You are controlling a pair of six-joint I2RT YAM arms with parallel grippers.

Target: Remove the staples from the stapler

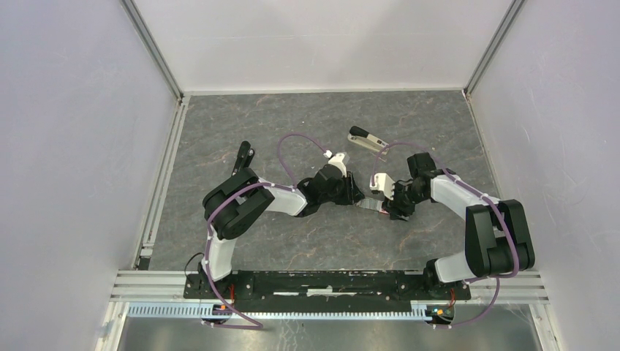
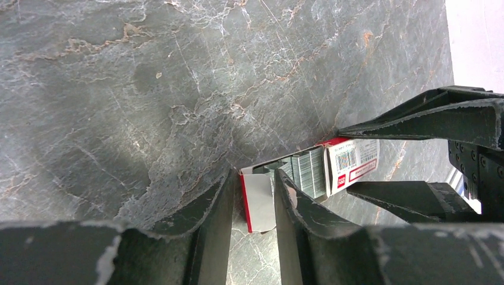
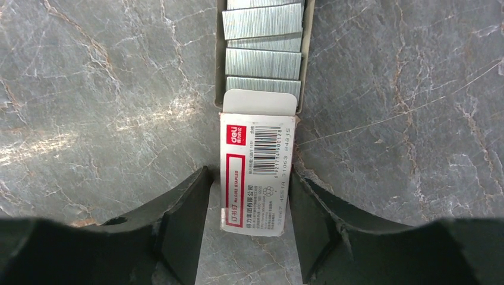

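Note:
A small staple box lies on the grey marbled table between my arms. Its tray is partly out of the white-and-red printed sleeve, and rows of silver staples show inside. My left gripper stands part open at the tray's white end panel, one finger on each side. The right gripper straddles the sleeve, part open. A slim gap shows beside its left finger, while the other lies close against the cardboard. Behind the box sits a black-and-white stapler, its parts spread open.
Another black object, perhaps a second stapler, lies at the far left beyond the left arm. Bare table extends in front of the box. White walls bound the back and sides.

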